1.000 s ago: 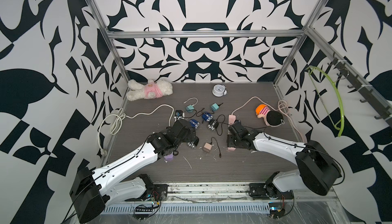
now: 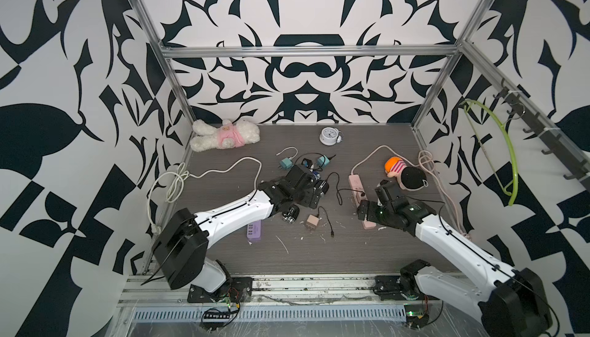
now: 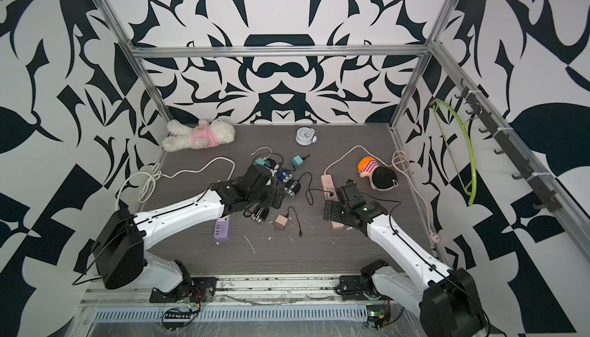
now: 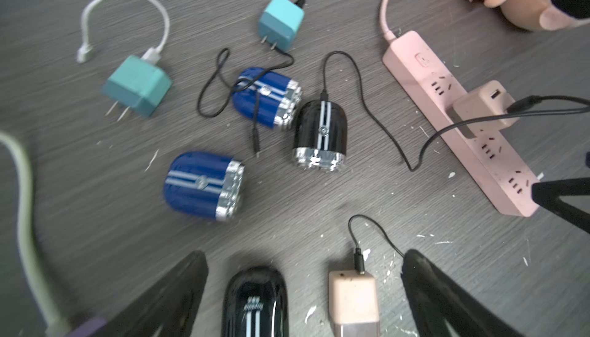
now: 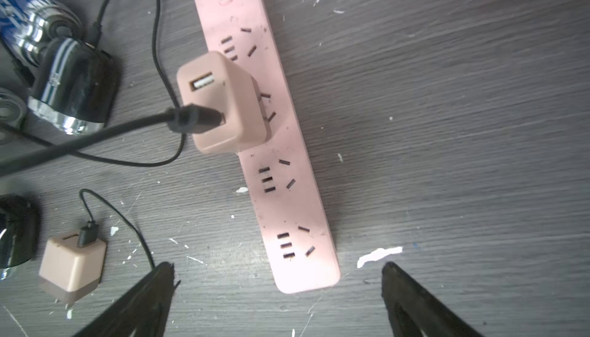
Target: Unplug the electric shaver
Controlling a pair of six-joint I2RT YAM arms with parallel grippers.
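Several shavers lie mid-table: a black shaver with a cable at its end, two blue shavers and another black one. The pink power strip has a beige USB charger plugged in, with a black cable attached. My left gripper is open above the shavers, nothing between its fingers. My right gripper is open over the strip's lower end, the charger ahead of it.
A loose beige charger and two teal chargers lie among cables. A purple strip, teddy bear, plush doll and white clock stand around. The front edge is fairly clear.
My left arm has moved rightward and toward the back. The right gripper has moved rightward. The pink strip has shifted right since a second ago.
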